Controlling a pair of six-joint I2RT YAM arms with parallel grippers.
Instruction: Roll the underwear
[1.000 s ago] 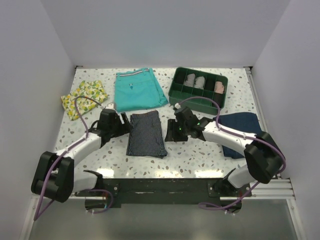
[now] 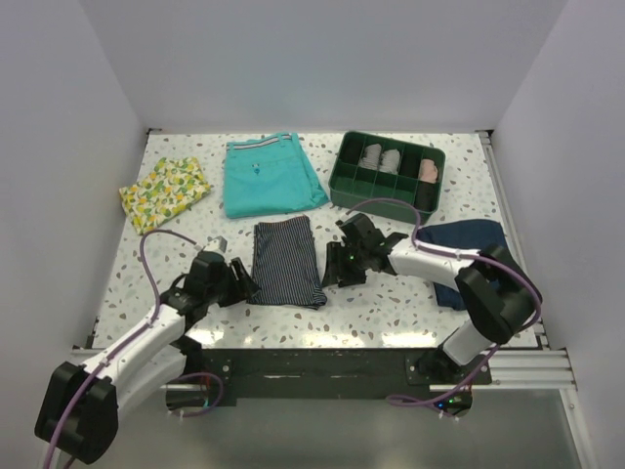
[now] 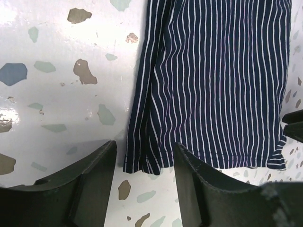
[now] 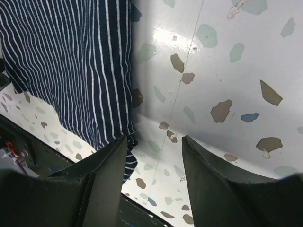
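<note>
The dark striped underwear (image 2: 285,259) lies flat in the middle of the table, its long sides partly folded inward. In the left wrist view its near left end (image 3: 213,104) sits between the fingers of my left gripper, which are parted over the folded edge; I see no grip on it. My right gripper stands open at the other side, its left finger by the underwear's near right corner (image 4: 109,94), with bare table between much of the fingers.
A teal garment (image 2: 269,176) and a green divided box (image 2: 352,195) lie behind. A yellow patterned cloth (image 2: 161,191) is at back left, a navy cloth (image 2: 469,234) at right. The table's front edge is close.
My left gripper has moved down toward the front of the table, to the underwear's near left corner. The right arm has shifted slightly. The underwear looks unchanged.
</note>
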